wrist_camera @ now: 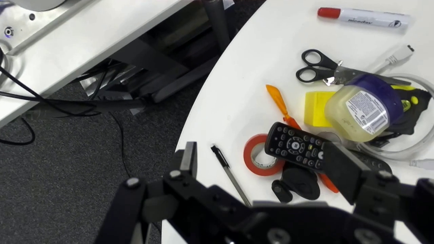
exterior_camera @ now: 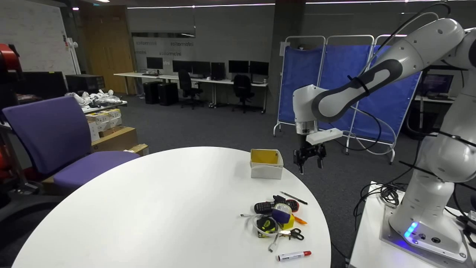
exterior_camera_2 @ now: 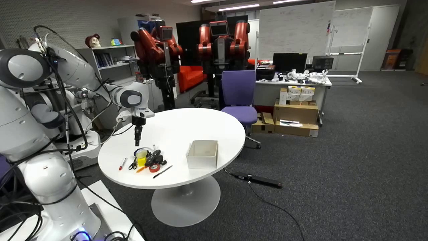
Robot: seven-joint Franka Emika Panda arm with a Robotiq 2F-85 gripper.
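My gripper (exterior_camera: pixel 311 169) hangs open above the table's right edge, well clear of the objects, with nothing between its fingers. In the wrist view a pile holds a black remote (wrist_camera: pixel 297 145), red tape (wrist_camera: pixel 253 156), a purple-lidded jar (wrist_camera: pixel 360 107), a yellow block (wrist_camera: pixel 318 109), an orange tool (wrist_camera: pixel 277 99), black scissors (wrist_camera: pixel 319 67) and a white cable (wrist_camera: pixel 427 134). Apart from the pile lie a pen (wrist_camera: pixel 234 179) and a red-capped marker (wrist_camera: pixel 362 17). A finger covers part of the remote. The white box (exterior_camera_2: pixel 202 154) stands open on the table, apart from the pile.
Most of the round white table (exterior_camera: pixel 156 210) is bare. A purple chair (exterior_camera: pixel 53 134) stands close to its far side. The robot's base sits on a separate white stand (exterior_camera: pixel 368 241), with a gap of floor between stand and table.
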